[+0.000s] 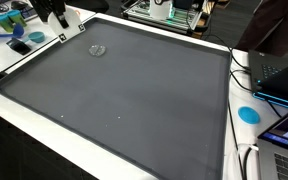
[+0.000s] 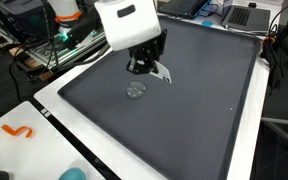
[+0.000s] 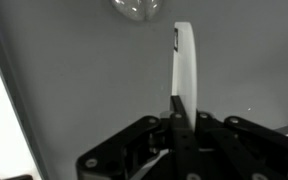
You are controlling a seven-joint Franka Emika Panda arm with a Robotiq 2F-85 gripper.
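Note:
In the wrist view, my gripper is shut on a slender white object (image 3: 185, 70) with a small dark mark near its far end. The exterior view 2 shows the gripper (image 2: 152, 66) above the dark grey board, with the white object (image 2: 162, 72) sticking out from the fingers. A clear round piece (image 2: 136, 89) lies on the board a short way from the gripper, apart from the held object. That clear piece (image 1: 97, 50) is also visible towards the board's far left corner in exterior view 1, where the fingertips are hard to make out.
Most of the grey board (image 1: 134, 100) is bare. Beyond its right edge are a blue disc (image 1: 249, 115) and a laptop (image 1: 284, 150). In exterior view 2, an orange piece (image 2: 17, 131) lies on the white table outside the board.

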